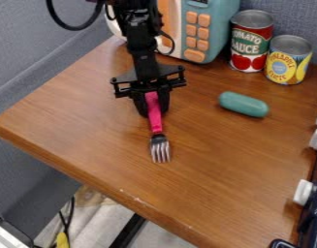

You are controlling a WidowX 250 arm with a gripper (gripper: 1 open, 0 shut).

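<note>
My black gripper (150,100) points down over the middle-left of the wooden table, around the handle of a pink fork (155,119). The fork's metal tines point toward the table's front edge, resting on or just above the surface; I cannot tell which. The fingers are largely hidden behind the handle and the gripper body, so how tightly they close on it is unclear.
A teal pill-shaped object (243,104) lies to the right. A tomato can (250,41), a yellow can (288,60) and a toy microwave (200,27) stand at the back. A dark appliance with white knobs (312,199) borders the right. The table's left is clear.
</note>
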